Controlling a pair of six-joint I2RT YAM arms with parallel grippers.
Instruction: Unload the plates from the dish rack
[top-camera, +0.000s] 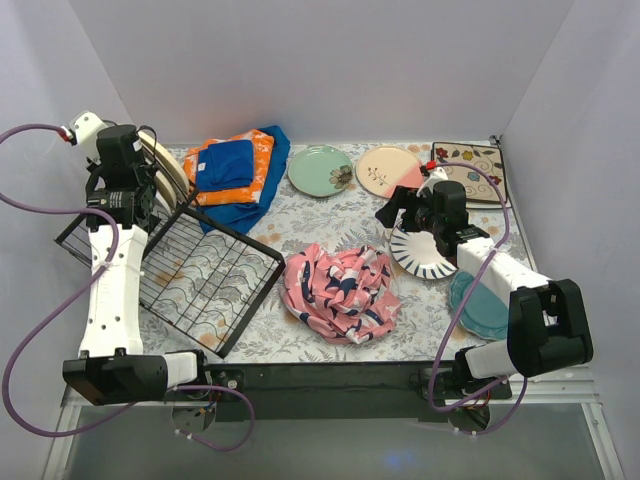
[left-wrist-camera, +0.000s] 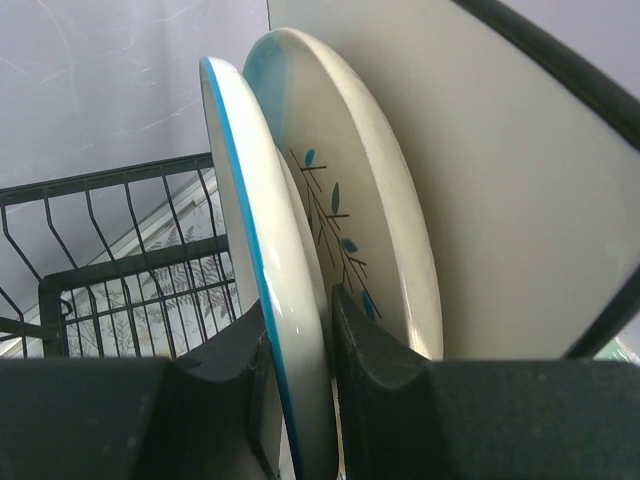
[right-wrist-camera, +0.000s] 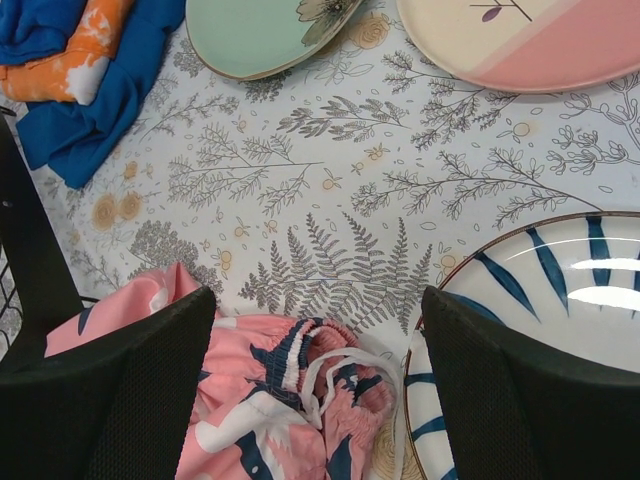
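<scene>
White plates stand on edge in the black dish rack at the left. In the left wrist view my left gripper has its fingers around the rim of a blue-edged plate; whether it is closed tight is unclear. Another plate with a leaf sprig stands just behind. My right gripper is open above the table, beside a striped plate and a crumpled pink cloth.
A green plate, pink-cream plate, patterned square plate and teal plate lie on the table. Folded blue and orange cloths sit right of the rack. The table's centre back has the green and pink-cream plates on it.
</scene>
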